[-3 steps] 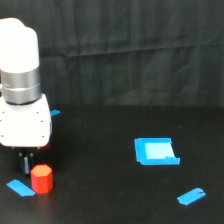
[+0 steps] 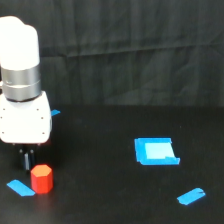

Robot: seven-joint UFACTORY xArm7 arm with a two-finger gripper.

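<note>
The white robot arm stands at the left, its gripper low near the table with dark fingers pointing down. A red hexagonal block sits just to the right of and in front of the fingers. Whether the fingers are open or shut is too small and dark to tell.
Blue tape marks lie beside the red block and at the right front. A blue-edged square with a white middle lies at the right. The dark table is otherwise clear in the middle.
The arm and gripper have shifted very slightly; the red block looks unmoved.
</note>
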